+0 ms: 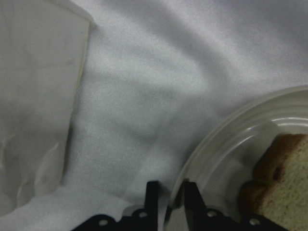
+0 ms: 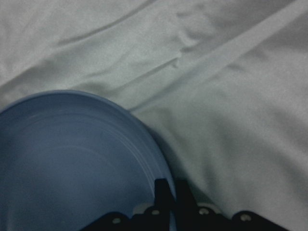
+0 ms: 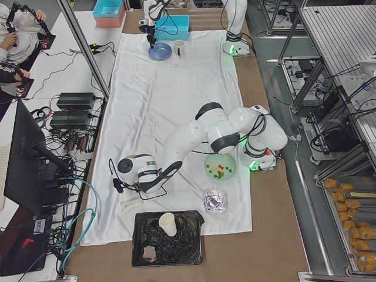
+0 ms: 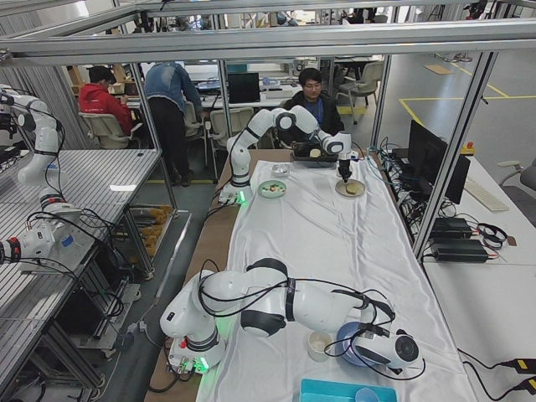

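A beige plate holds bread slices, beside a white paper item. My left gripper straddles that plate's rim in the left wrist view; whether it grips is unclear. At the other end of the cloth, a blue plate fills the lower left of the right wrist view, my right gripper closed on its rim. In the camera right view the beige plate is at the far end and the blue plate is near, partly under the arm.
A green plate with small pieces, a silver packet and a black-lined tray with a cup are near the left arm. A cup and blue bin flank the blue plate. The middle cloth is clear.
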